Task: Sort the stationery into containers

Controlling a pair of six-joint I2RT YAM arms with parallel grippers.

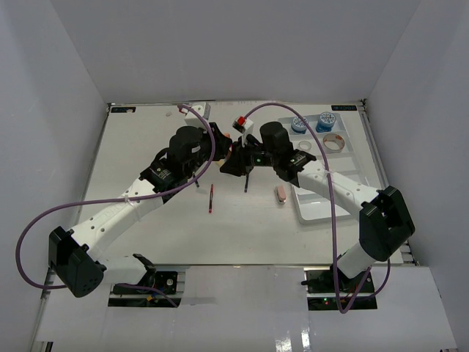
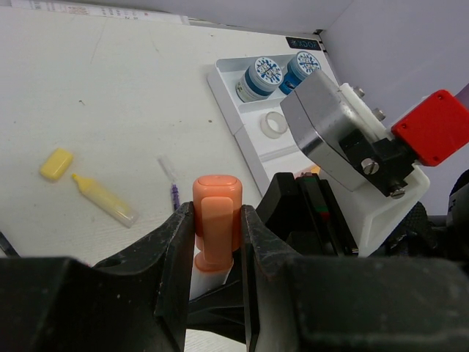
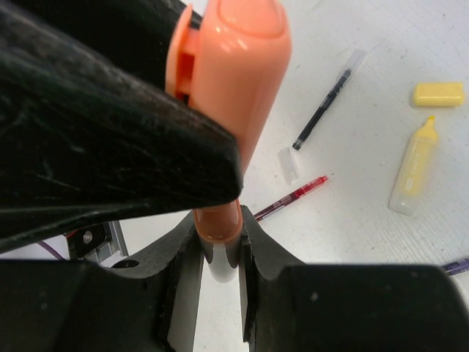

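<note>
An orange marker (image 2: 216, 220) is held upright between both grippers, which meet above the table centre in the top view. My left gripper is shut on its orange upper part. My right gripper is shut on the same marker lower down, at a clear and orange section. On the table lie a yellow marker (image 3: 410, 169) with no cap on, a yellow cap (image 3: 437, 94), a red pen (image 3: 289, 196), a black pen (image 3: 319, 110) and a purple pen (image 3: 456, 266).
The white compartment tray (image 1: 315, 210) stands at the right with blue jars (image 1: 326, 122), a tape roll (image 1: 333, 143) and a clear ring (image 2: 273, 125). A pink eraser (image 1: 281, 193) lies left of the tray. The front of the table is mostly clear.
</note>
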